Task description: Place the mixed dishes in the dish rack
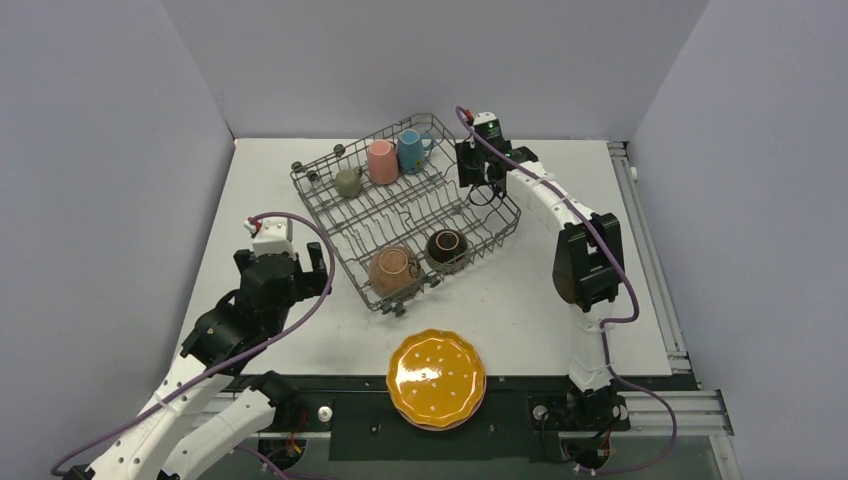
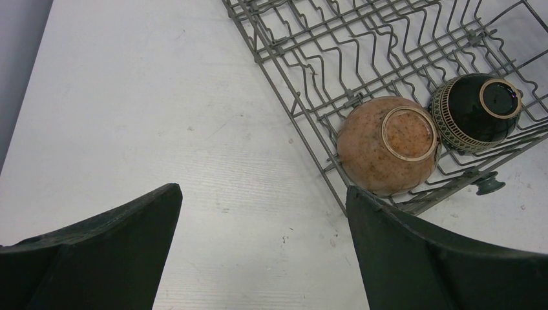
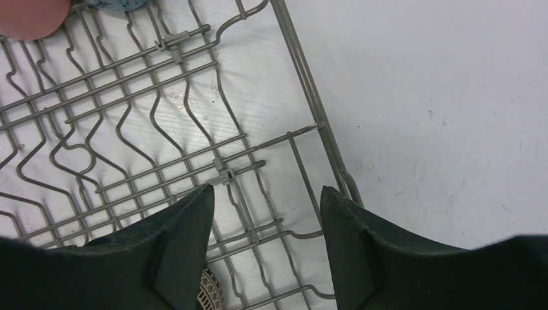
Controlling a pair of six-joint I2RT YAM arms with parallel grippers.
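Observation:
A grey wire dish rack (image 1: 393, 225) lies at an angle on the white table. Along its back row stand a small green cup (image 1: 348, 182), a pink cup (image 1: 382, 163) and a blue mug (image 1: 411, 152). Upside down at its front edge are a brown bowl (image 2: 388, 145) and a dark bowl (image 2: 475, 110), side by side. A yellow plate (image 1: 437, 376) rests at the table's front edge. My left gripper is open and empty, left of the rack. Over the rack's right edge hangs my right gripper, open with only wires and table below it.
Bare table (image 1: 520, 320) lies right of and in front of the rack. Grey walls (image 1: 430, 70) close off the back and sides. Another rim shows beneath the yellow plate, mostly hidden.

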